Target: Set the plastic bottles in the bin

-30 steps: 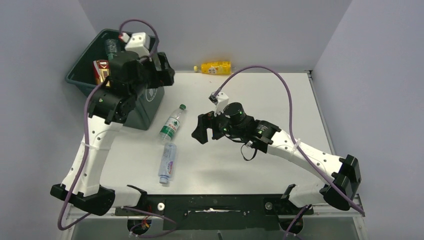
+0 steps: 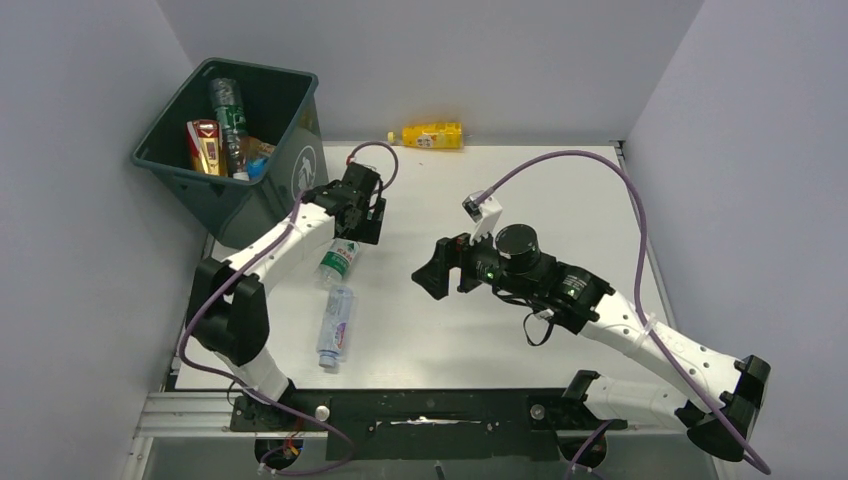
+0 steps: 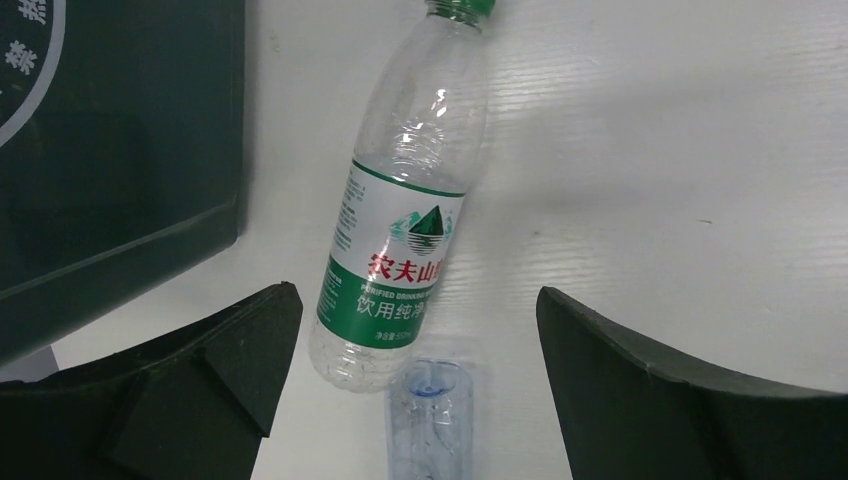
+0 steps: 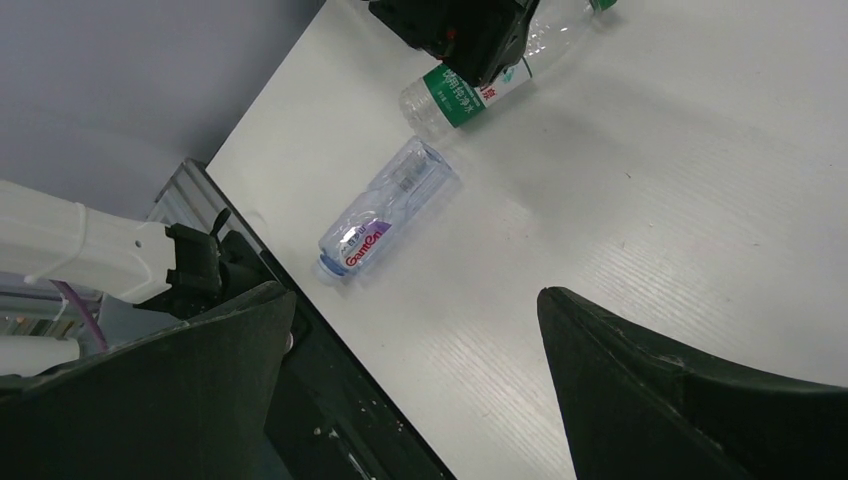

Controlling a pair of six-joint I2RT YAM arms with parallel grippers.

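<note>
A clear green-label bottle [image 3: 390,270] lies on the table beside the bin, with my left gripper open above it, the bottle between its fingers in the left wrist view but not gripped. A blue-tinted bottle [image 2: 334,325] lies nearer the front edge. A yellow bottle [image 2: 432,136] lies at the back. The dark green bin [image 2: 170,170] at back left holds bottles and wrappers. My right gripper is open over the middle right of the table, empty.
The white table [image 2: 560,200] is clear in the middle and right. Walls enclose it at back and sides; the bin takes up the back left corner.
My left gripper has moved from over the bin down toward the green-label bottle. The right arm has shifted to the right and slightly toward the front.
</note>
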